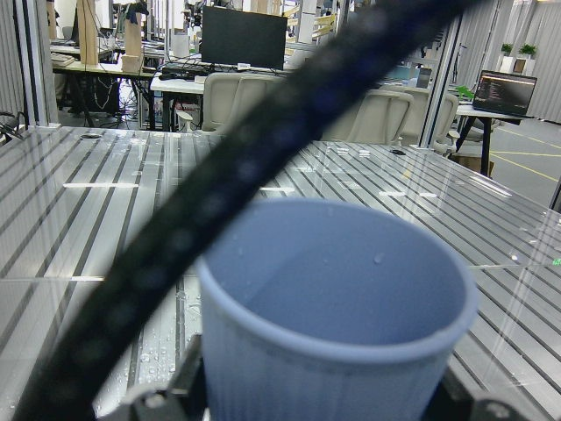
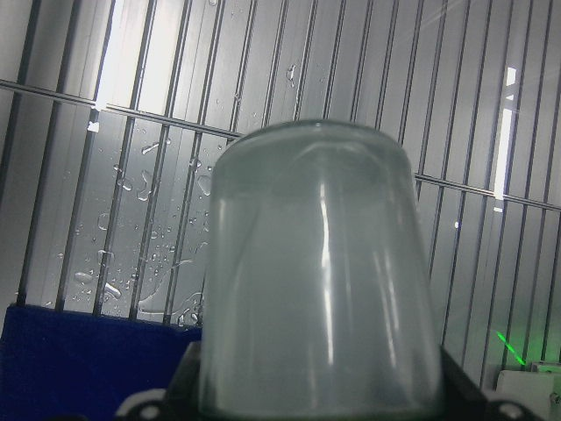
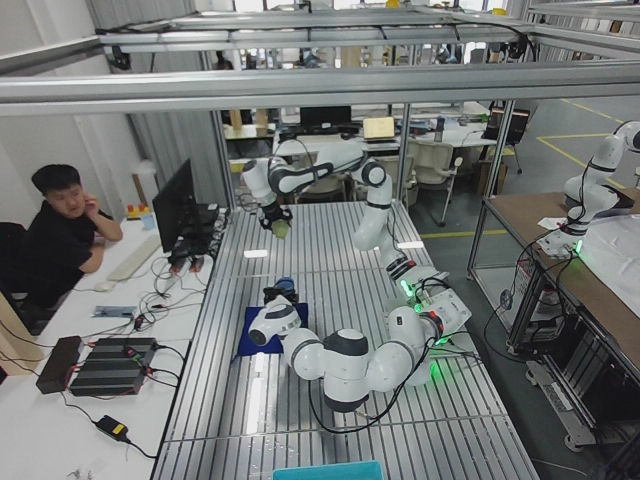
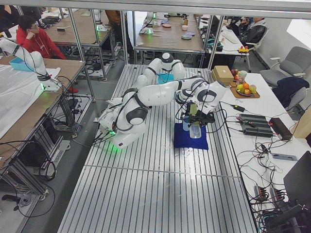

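Note:
A blue cup (image 1: 333, 377) fills the lower left wrist view, held upright in my left gripper (image 3: 281, 297) above a dark blue cloth (image 4: 187, 142) on the slatted table. A translucent container (image 2: 320, 289) fills the middle of the right wrist view, with my right gripper (image 3: 272, 218) shut on it; in the camera left view it shows greenish and hangs high at the back of the table. In the camera right view both held things overlap near the cloth, so their spacing is unclear there. My fingertips are mostly hidden behind the two held things.
A turquoise bin (image 3: 325, 471) stands at the table's near edge in the camera left view. Water drops lie on the slats (image 2: 140, 237). A side desk (image 3: 50, 420) with monitor, power units and cables runs along the left. The slatted table is otherwise largely clear.

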